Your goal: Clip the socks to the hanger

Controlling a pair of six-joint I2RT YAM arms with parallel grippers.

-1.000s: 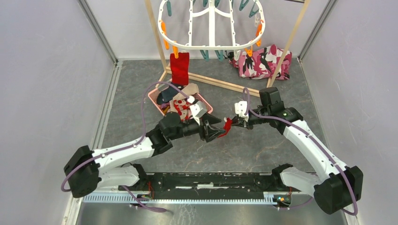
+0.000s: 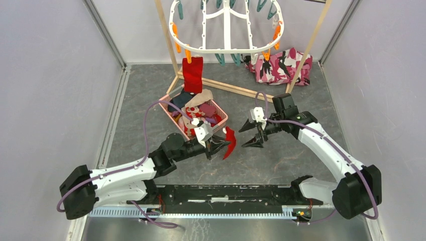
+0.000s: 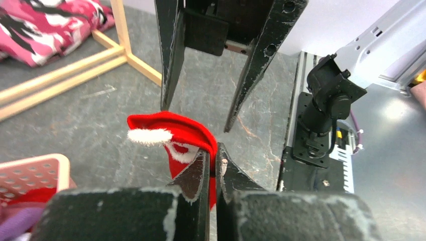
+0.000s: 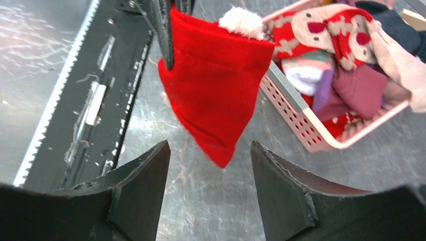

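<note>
A red sock [image 2: 230, 143] with white fuzzy trim hangs from my left gripper [image 2: 226, 142], which is shut on it. Seen from the left wrist, the sock's folded cuff [image 3: 176, 125] is pinched between the black fingertips. My right gripper [image 2: 246, 134] stands to the right of the sock, its fingers apart and nothing between them. In the right wrist view the sock [image 4: 216, 85] hangs beyond the spread fingers, clear of them. The white oval hanger [image 2: 226, 50] is at the back, with orange and teal clips around it. One red sock [image 2: 192, 74] hangs below its left front.
A pink basket [image 2: 222, 113] full of socks sits on the floor behind my left gripper. Wooden stand bars [image 2: 231, 88] cross the floor at the back, and a pink camouflage bag [image 2: 281, 68] lies at the back right. Floor is bare in front of the grippers.
My left gripper has closed on the red sock, and both are further left now. My right gripper, earlier shut on the sock, has opened and let go, staying nearly in place.
</note>
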